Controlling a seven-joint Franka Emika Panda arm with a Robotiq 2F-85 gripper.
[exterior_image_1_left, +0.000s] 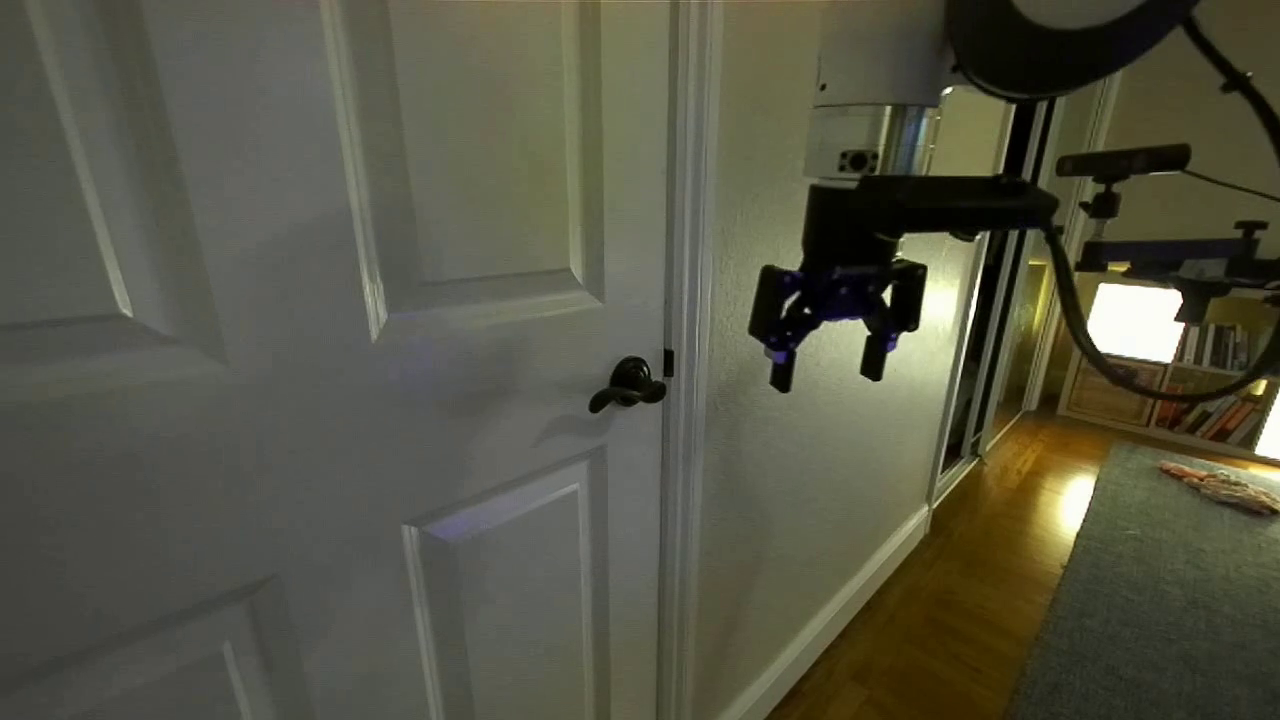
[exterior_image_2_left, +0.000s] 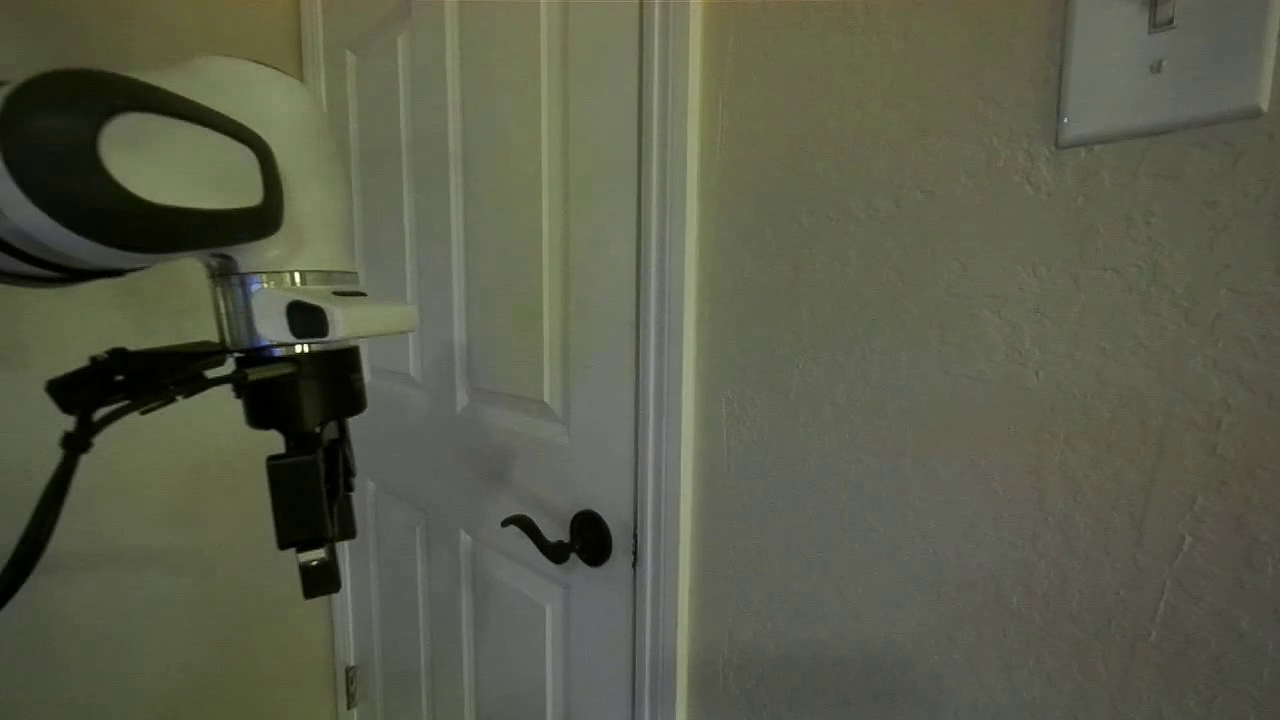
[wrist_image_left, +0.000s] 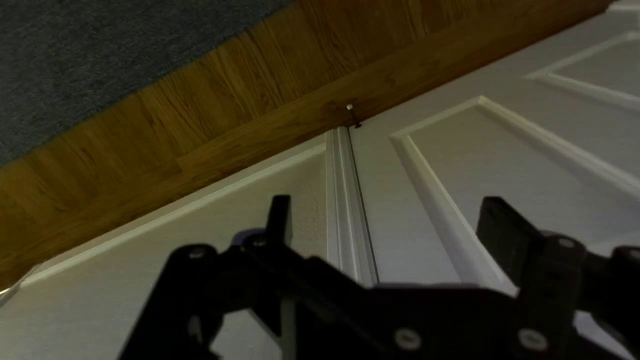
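A white panelled door (exterior_image_1_left: 480, 360) stands closed in its frame, its dark lever handle (exterior_image_1_left: 627, 385) near the edge beside the jamb. My gripper (exterior_image_1_left: 828, 374) points downward with open fingers and nothing between its fingers; in exterior view 1 it appears to the right of the handle, apart from it. Exterior view 2 shows the gripper (exterior_image_2_left: 318, 588) to the left of the lever handle (exterior_image_2_left: 564, 539), its tip a little lower than the lever. In the wrist view, both fingers (wrist_image_left: 279, 219) are spread, with the door (wrist_image_left: 420, 240) and its frame beyond; the handle is not visible there.
Textured wall (exterior_image_2_left: 960, 420) adjoins the door frame (exterior_image_2_left: 666, 360), with a light switch plate (exterior_image_2_left: 1164, 66) high on it. Below lie a wooden floor (wrist_image_left: 240, 102) and a grey rug (wrist_image_left: 108, 66). A bookshelf (exterior_image_1_left: 1164, 396) stands far back, and a tripod-like camera mount (exterior_image_1_left: 1104, 204) is at right.
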